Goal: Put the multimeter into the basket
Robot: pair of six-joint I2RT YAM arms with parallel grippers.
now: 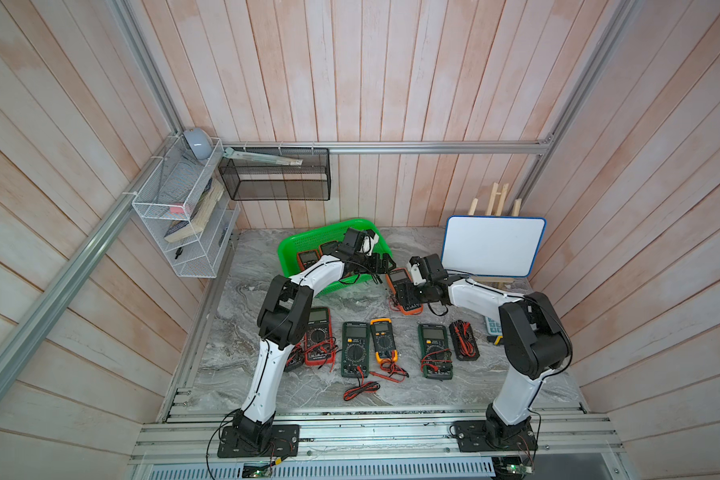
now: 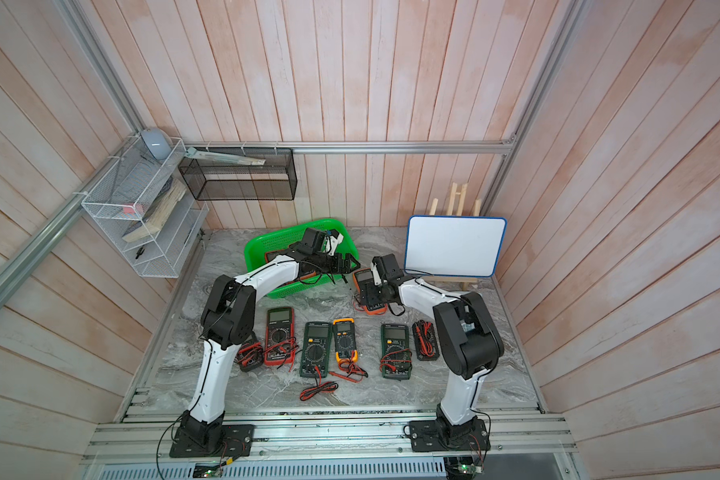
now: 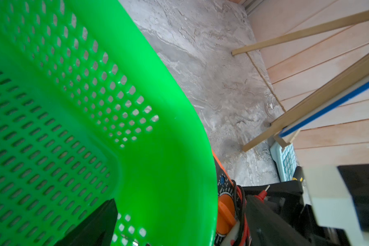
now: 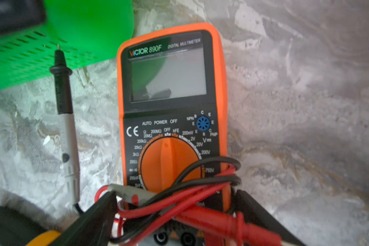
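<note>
An orange-edged multimeter (image 4: pixel 174 82) lies face up on the table just right of the green basket (image 1: pixel 292 240), its red and black leads wound over its lower part. My right gripper stands open over that lower end, one finger on either side. One grey and black probe (image 4: pixel 67 135) lies loose to the left. At the basket's right end, my left gripper (image 1: pixel 384 262) is open; in the left wrist view the basket rim (image 3: pixel 196 135) passes between its fingers, and whether they touch it cannot be told. More multimeters (image 1: pixel 308 257) lie inside the basket.
Several multimeters with leads, among them a red one (image 1: pixel 318 324), a green one (image 1: pixel 355 349) and a yellow one (image 1: pixel 383 340), line the front. A whiteboard (image 1: pixel 494 245) stands back right. Bare table shows behind the orange multimeter.
</note>
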